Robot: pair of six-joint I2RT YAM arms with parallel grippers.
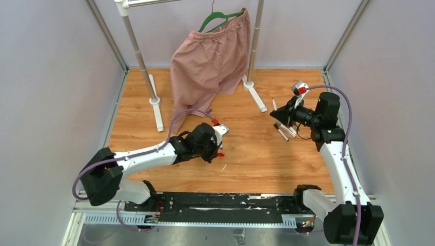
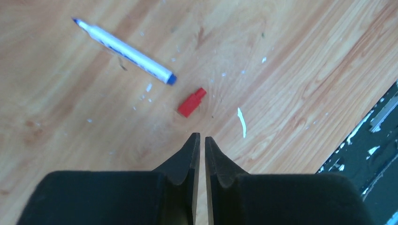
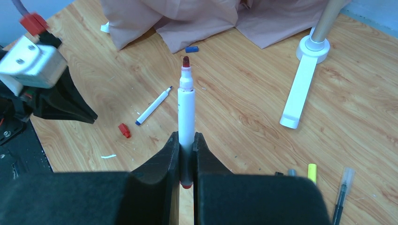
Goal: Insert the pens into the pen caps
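Observation:
My right gripper is shut on a white red-tipped pen, held upright. My left gripper hangs over the table, fingertips slightly apart with nothing between them. Below it in the left wrist view lie a red cap and a blue-tipped white pen. A blue cap lies by the pink fabric. Other pens lie beside my right gripper, among them a yellow one and a dark clear-capped one.
Pink trousers hang from a rack at the back, hem on the table. A white rack foot stands on the right of them. A thin white scrap lies near the red cap. The middle table is mostly clear.

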